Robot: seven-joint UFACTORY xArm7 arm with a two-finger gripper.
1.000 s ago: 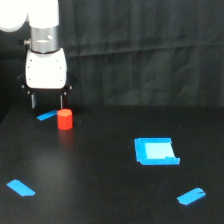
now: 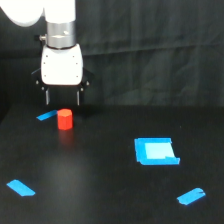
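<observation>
A small red block (image 2: 65,120) stands on the black table, left of the middle. My gripper (image 2: 62,97) is above it, its dark fingers (image 2: 47,96) spread wide apart. Empty space shows between them, and the red block is lower in the view, below the fingertips. To the right, a white square (image 2: 158,151) lies inside a frame of blue tape (image 2: 153,140).
Strips of blue tape mark the table: one behind the block (image 2: 46,115), one at the left front (image 2: 20,188) and one at the right front (image 2: 191,196). A dark curtain (image 2: 150,60) hangs behind. The table's middle is clear.
My gripper has shifted right, from left of the red block to above it. Its fingers stay apart, and the block has not moved.
</observation>
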